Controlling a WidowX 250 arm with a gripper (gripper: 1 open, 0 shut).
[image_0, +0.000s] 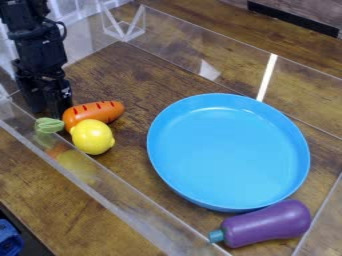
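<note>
My black gripper (43, 85) is at the far left, low by the clear wall of the enclosure; its fingers are dark and hard to make out. An orange toy carrot (94, 113) with a pale green top (50, 126) lies just right of it. A yellow lemon (91, 137) sits below the carrot, toward the front.
A large blue plate (229, 150) fills the right of the space. A purple eggplant (265, 225) lies at the front right. Clear walls edge the area. The wooden floor behind the carrot is free.
</note>
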